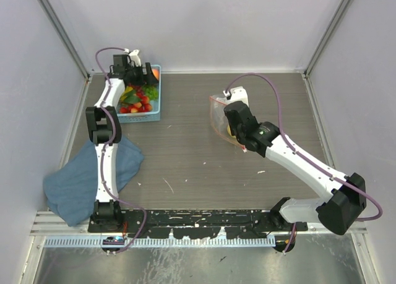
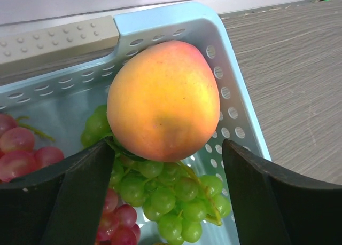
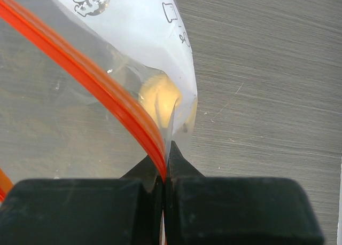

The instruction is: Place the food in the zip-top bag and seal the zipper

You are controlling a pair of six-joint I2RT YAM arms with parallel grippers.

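Over the back right corner of a blue basket (image 2: pixel 240 85) hangs my left gripper, its fingers parted. A peach (image 2: pixel 163 101) lies in that corner, just ahead of the fingertips, with hardly any gap on either side. Green grapes (image 2: pixel 165 197) lie below it and red grapes (image 2: pixel 21 154) to the left. My right gripper is shut on the orange-edged rim of the clear zip top bag (image 3: pixel 80 111), whose mouth gapes to the left. Inside the bag a yellow food item (image 3: pixel 159 98) shows through the film.
A blue cloth (image 1: pixel 93 176) lies at the left, beneath and beside the left arm. Bare tabletop (image 1: pixel 176 148) spreads between basket and bag. The back wall stands close behind the basket.
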